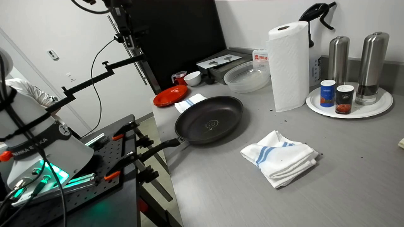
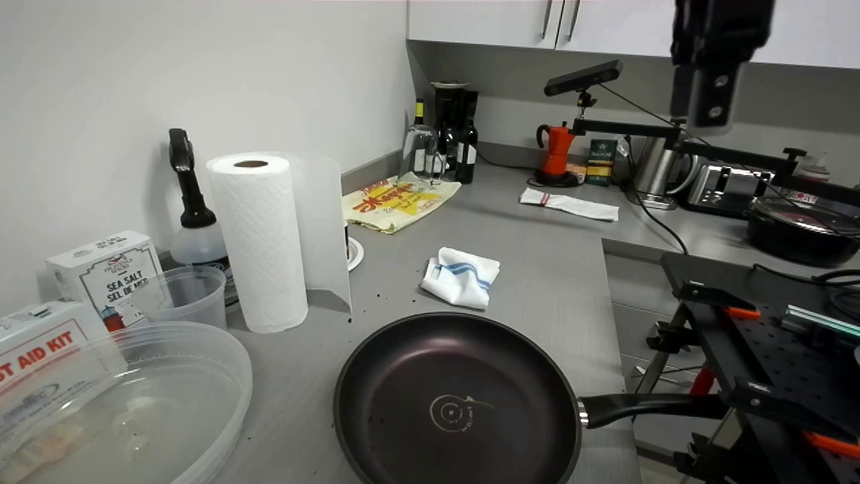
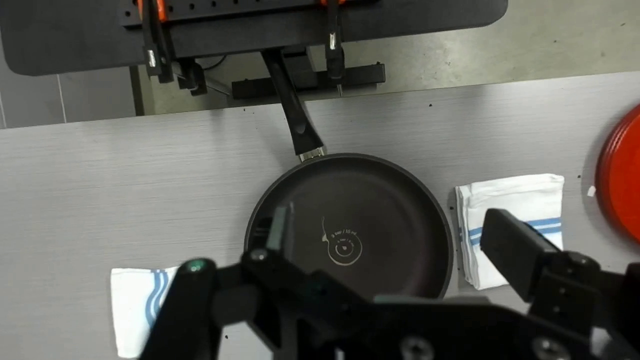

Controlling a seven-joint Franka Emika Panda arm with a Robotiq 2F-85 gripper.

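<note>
High over the counter, my gripper is open, its two fingers wide apart with nothing between them. A black frying pan (image 3: 372,204) lies well below it on the counter. The pan's handle (image 3: 292,111) reaches past the counter edge. One folded white cloth with blue stripes (image 1: 278,159) lies on one side of the pan, and another striped cloth (image 3: 510,198) on the opposite side. In exterior view 1 the gripper (image 1: 129,41) shows only at the top; exterior view 2 catches a blurred part of it at the upper right.
Red plates (image 1: 171,95) sit beyond the second cloth. Along the wall stand a clear plastic bowl (image 1: 248,77), a paper towel roll (image 1: 289,68) and a white plate (image 1: 350,113) bearing shakers and tall mills. The counter's near side is bare.
</note>
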